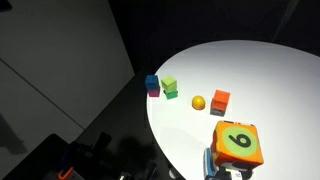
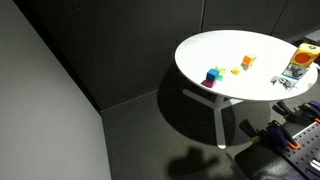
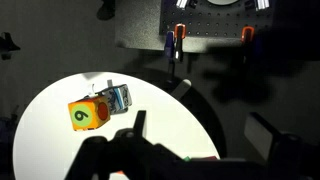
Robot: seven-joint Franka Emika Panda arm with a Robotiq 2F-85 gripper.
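Observation:
My gripper stands open in the wrist view, nothing between its wide-apart fingers. It hangs over the dark floor and the edge of the round white table [image 3: 50, 145]. On the table, a blue cube [image 1: 152, 81] sits on a pink one [image 1: 154, 93]. Beside that stack, a light green cube [image 1: 169, 82] rests on a darker green one [image 1: 172, 95]. A small yellow ball [image 1: 199, 102] and an orange cube [image 1: 220, 99] lie further right. The large orange and yellow cube with a 6 [image 1: 237, 145] is near the rim. Fingers partly cover the table in the wrist view.
A grey-blue object [image 3: 118, 98] lies against the large cube. The robot's mounting plate [image 3: 225, 22], with orange-handled clamps, is at the top of the wrist view. Much of the white table [image 1: 265, 75] is bare; dark floor surrounds it.

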